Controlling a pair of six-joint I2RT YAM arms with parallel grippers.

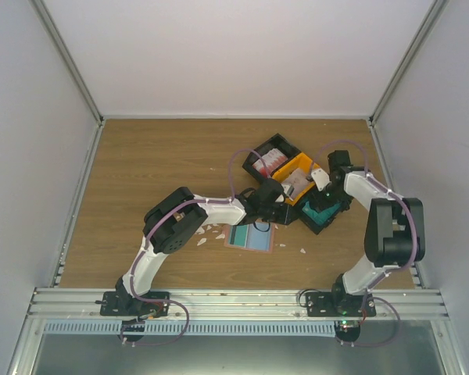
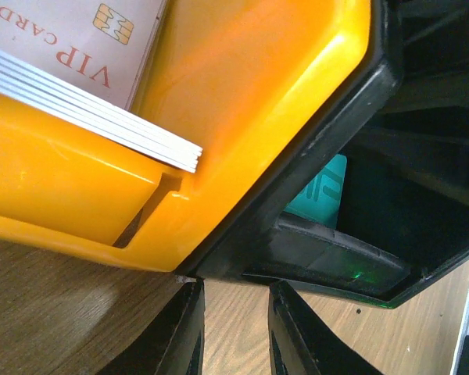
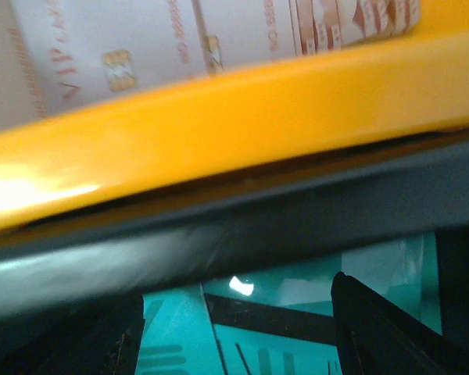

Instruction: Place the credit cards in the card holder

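Teal cards [image 3: 172,336] lie in the near black box [image 1: 319,228]; my right gripper reaches down over them, open, with no card pinched between its fingers. White VIP cards [image 2: 55,35] fill the yellow box [image 2: 273,86] beside it. My left gripper is shut on the adjoining walls of the yellow and black boxes at their near corner, one fingertip to each side. The flat card holder [image 1: 248,237], teal and blue with a pinkish edge, lies on the table below the left arm, which partly covers it.
A far black box [image 1: 277,143] holds reddish cards [image 1: 270,162]. The three boxes stand in a diagonal row. Small pale scraps [image 1: 202,241] are scattered near the card holder. The left and back of the wooden table [image 1: 148,156] are clear.
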